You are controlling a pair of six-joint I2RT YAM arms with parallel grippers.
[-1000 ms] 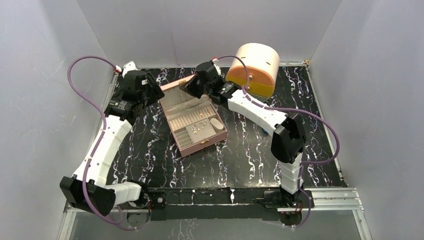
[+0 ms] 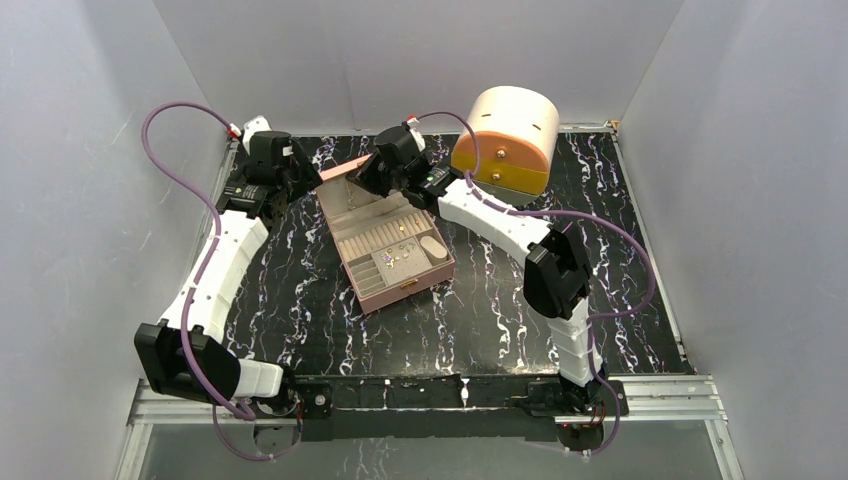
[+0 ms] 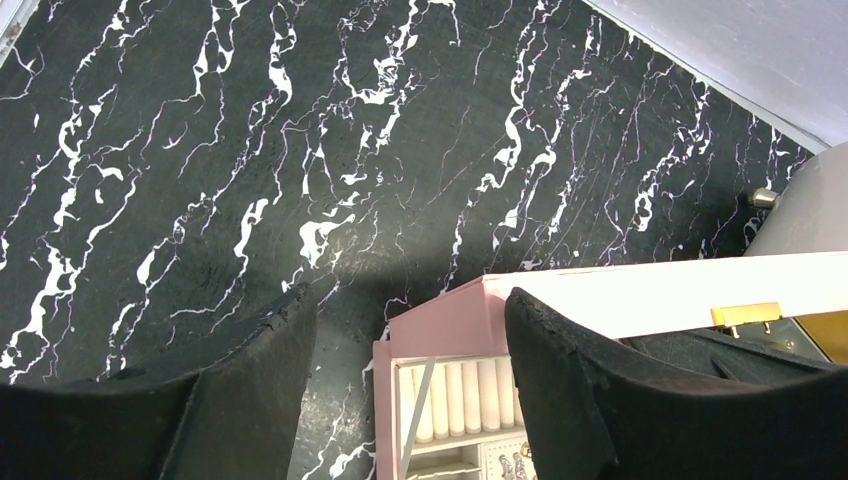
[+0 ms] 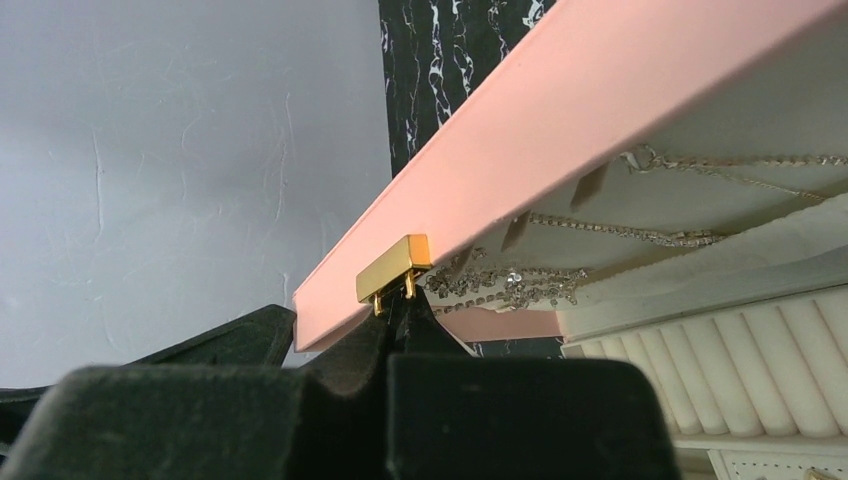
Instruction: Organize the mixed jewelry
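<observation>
An open pink jewelry box (image 2: 410,288) stands mid-table, its ring rolls, compartments and panel of small pieces exposed. Silver chains (image 4: 620,229) hang inside its raised lid (image 4: 540,120). My right gripper (image 2: 365,180) is shut at the lid's gold clasp (image 4: 392,268); nothing clearly shows between its fingers. My left gripper (image 2: 308,182) is open at the lid's left end, which lies just beyond its fingertips in the left wrist view.
A cream, orange and yellow rounded cabinet (image 2: 510,110) stands at the back right. The marble table (image 2: 500,320) is clear to the front right and left of the box. Walls enclose the workspace.
Over the last second both arms have moved slightly toward the back; the right gripper has also shifted left along the lid. The box looks unchanged.
</observation>
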